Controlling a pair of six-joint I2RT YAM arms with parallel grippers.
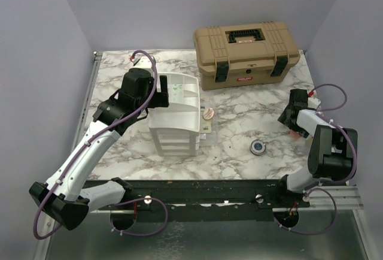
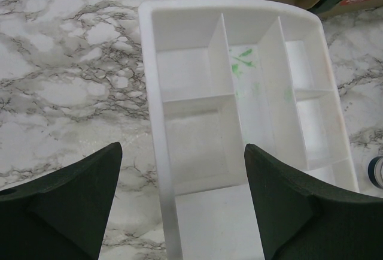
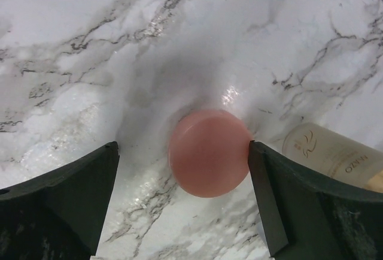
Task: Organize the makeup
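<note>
A white compartment organizer (image 1: 174, 122) stands left of centre; in the left wrist view its divided top (image 2: 200, 143) shows empty slots, with green smudges in one. My left gripper (image 1: 160, 90) is open above it. At the right, my right gripper is part open around a round pink item (image 3: 208, 155) on the marble, its right finger at or very near the item's edge. A frosted tube with printed lettering (image 3: 329, 155) lies beside it. A small round silver-rimmed container (image 1: 257, 147) sits on the table.
A tan toolbox (image 1: 247, 53) stands at the back. Small items, including a round beige piece (image 1: 208, 114), sit beside the organizer's right side. The middle of the marble table (image 1: 239, 122) is largely clear.
</note>
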